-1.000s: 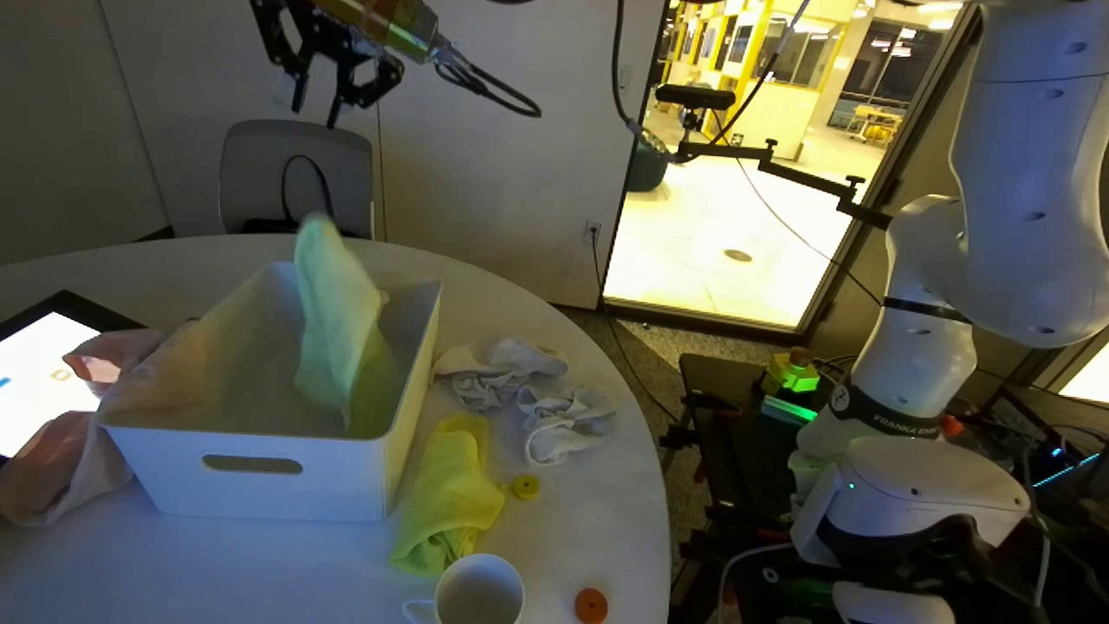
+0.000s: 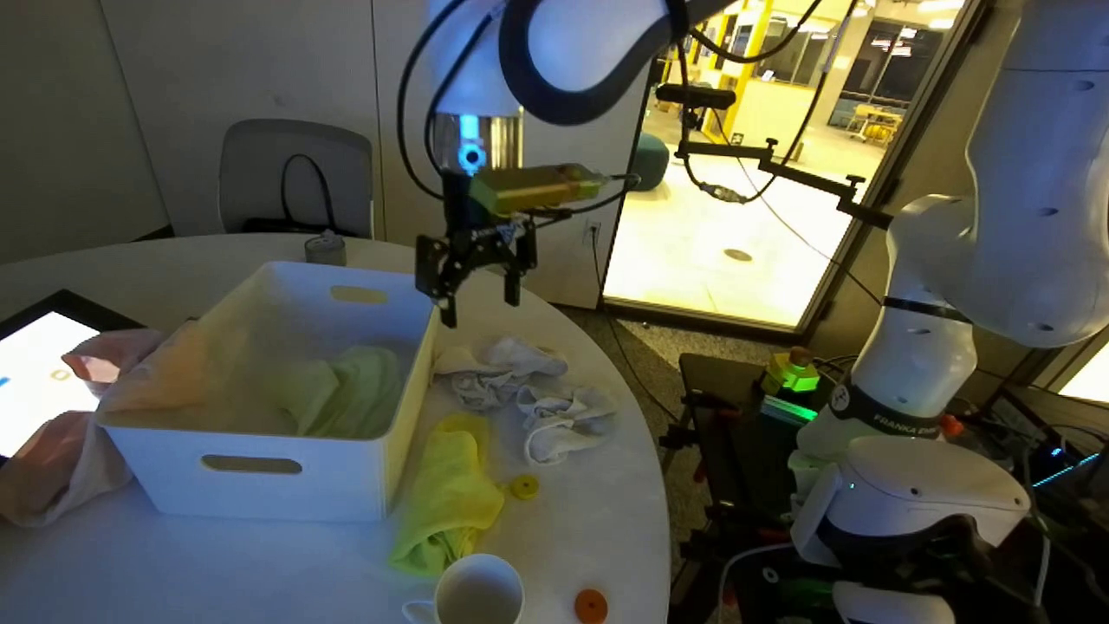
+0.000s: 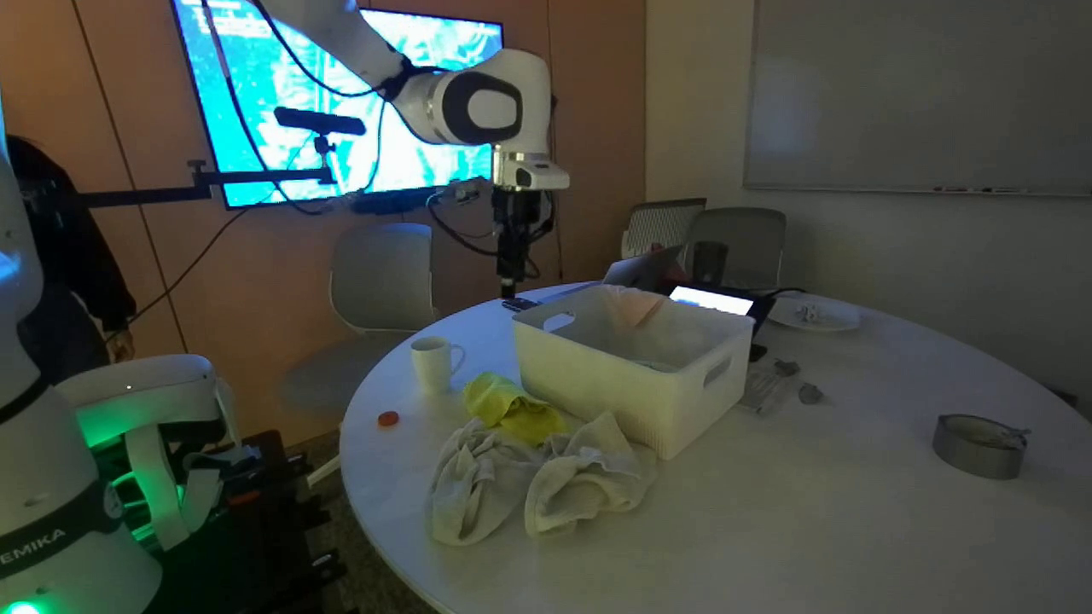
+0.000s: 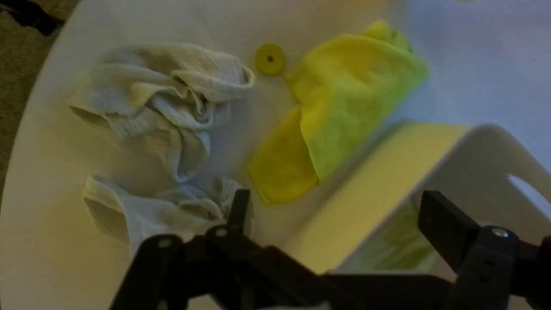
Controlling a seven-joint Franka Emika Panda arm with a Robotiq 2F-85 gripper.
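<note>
Above the table, by the right-hand rim of the white bin (image 2: pixel 272 473), hangs my gripper (image 2: pixel 480 300), open and holding nothing. A pale green cloth (image 2: pixel 359 390) lies crumpled inside the bin. An orange-pink cloth (image 2: pixel 161 374) drapes over the bin's left wall. Outside, along the bin's right side, rests a yellow-green cloth (image 4: pixel 351 103). Two crumpled whitish cloths, one larger (image 4: pixel 170 98) and one lower (image 4: pixel 165 212), lie apart from it on the table. In the wrist view the left finger overlaps the lower whitish cloth, and the right finger appears over the bin.
A white mug (image 2: pixel 478 593), an orange disc (image 2: pixel 590 605) and a yellow disc (image 4: pixel 270 59) stand near the cloths. A lit tablet (image 2: pixel 47 359) is left of the bin. In the second exterior view, a grey tape roll (image 3: pixel 979 447) sits on the otherwise mostly clear right side.
From high over the bin's far side, my gripper has come down and to the right. The green cloth, previously upright in the air above the bin, now lies inside it.
</note>
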